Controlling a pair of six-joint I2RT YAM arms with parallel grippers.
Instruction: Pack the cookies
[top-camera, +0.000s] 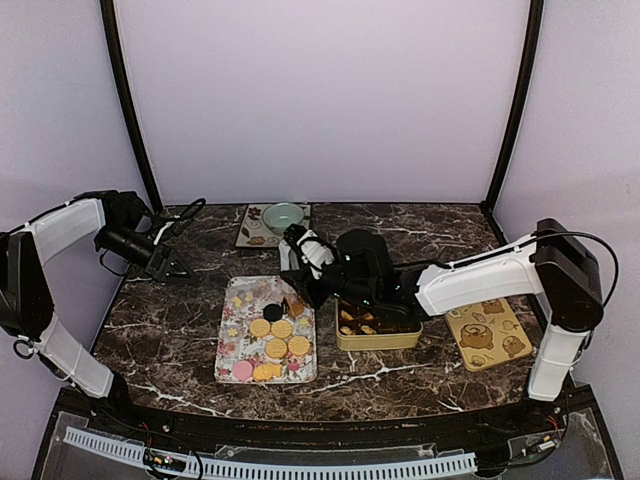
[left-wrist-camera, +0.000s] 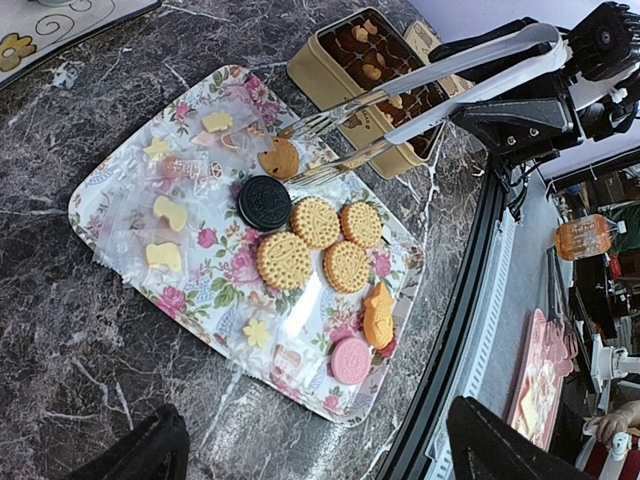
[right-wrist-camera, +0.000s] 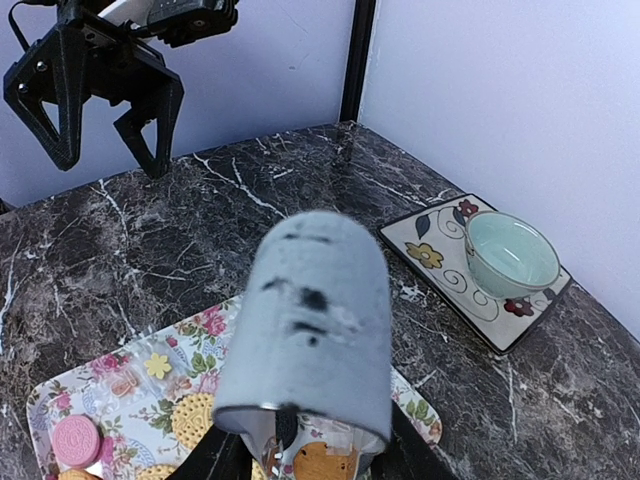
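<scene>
Round biscuits (left-wrist-camera: 285, 261), a black cookie (left-wrist-camera: 264, 203) and small shaped cookies lie on the flowered tray (top-camera: 229, 345). At its edge nearest the tin, a brown cookie (left-wrist-camera: 279, 158) sits between the spread tips of metal tongs (left-wrist-camera: 430, 75). My right gripper (top-camera: 308, 280) is around the tongs, its fingers (right-wrist-camera: 405, 452) on their sides. The tips look close to the cookie; contact is unclear. The beige tin (top-camera: 378, 343), with cookies in brown compartments, stands right of the tray, partly under the right arm. My left gripper (top-camera: 172, 268) is open and empty, away to the left.
A pale green bowl (right-wrist-camera: 511, 254) rests on a patterned plate (right-wrist-camera: 418, 250) behind the tray. A bear-print lid (top-camera: 490, 335) lies at the right. Clear dark tabletop lies left of the tray and in front of the tin.
</scene>
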